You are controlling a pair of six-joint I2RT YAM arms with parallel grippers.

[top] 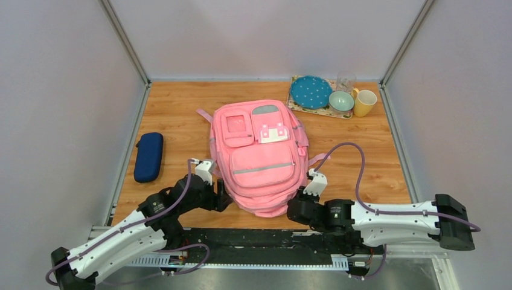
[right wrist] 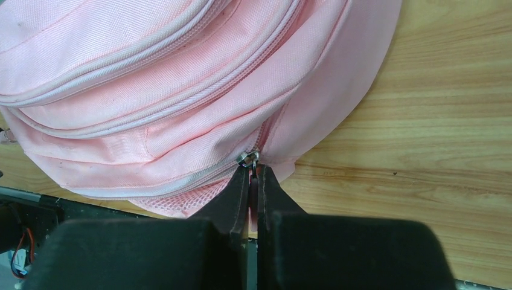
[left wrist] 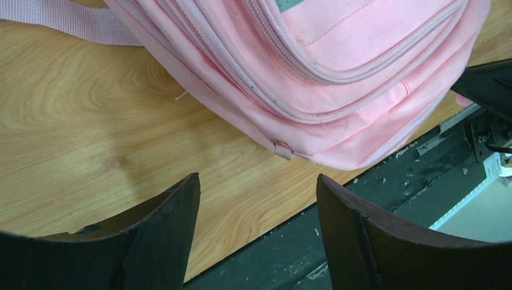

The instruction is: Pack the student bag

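The pink backpack lies front up on the wooden table, slightly turned, its top end toward me. At its lower right edge, in the right wrist view, my right gripper is shut on a metal zipper pull. Beside the lower left edge stands my left gripper, open, with nothing between its fingers. A small fabric tab on the bag's edge shows just ahead of those fingers. A dark blue case rests on the table left of the bag.
At the back right is a patterned tray with a blue dotted plate, a green bowl and a clear glass. A yellow mug stands at its right. Bare table lies right of the bag.
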